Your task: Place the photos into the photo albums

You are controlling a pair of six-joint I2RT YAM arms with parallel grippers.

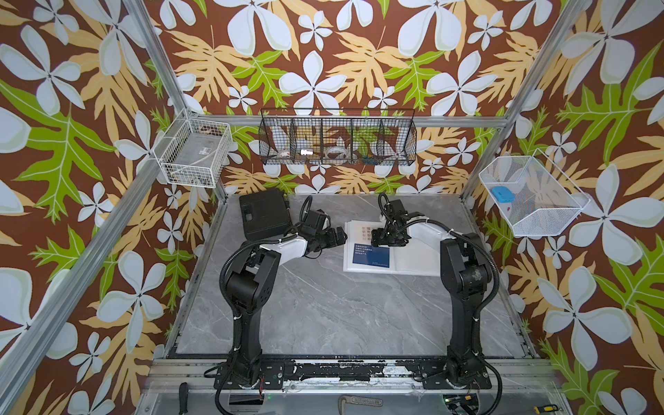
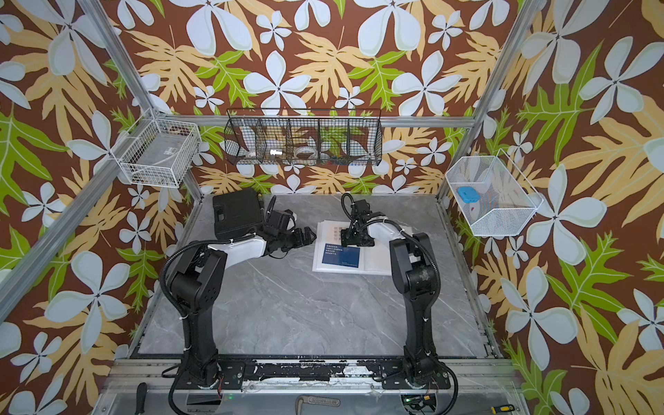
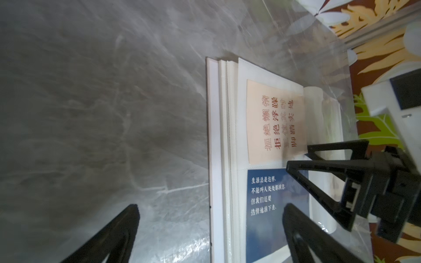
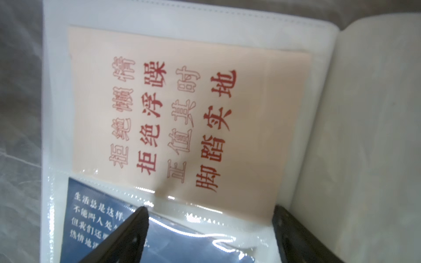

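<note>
An open photo album [image 1: 415, 261] lies at centre right with clear pockets on its left page. A peach card with red characters [image 4: 188, 118] fills the upper pocket; a navy card with white text [image 3: 272, 206] fills the lower one. My right gripper [image 2: 349, 236] is over that page, open, its fingertips low beside the boundary of the two cards, nothing held. My left gripper [image 1: 339, 236] stands open just left of the album, with nothing between its fingers.
A black case [image 1: 263, 214] lies at back left. Wire baskets [image 1: 193, 152] hang on the walls. The front of the grey table [image 1: 359, 318] is clear.
</note>
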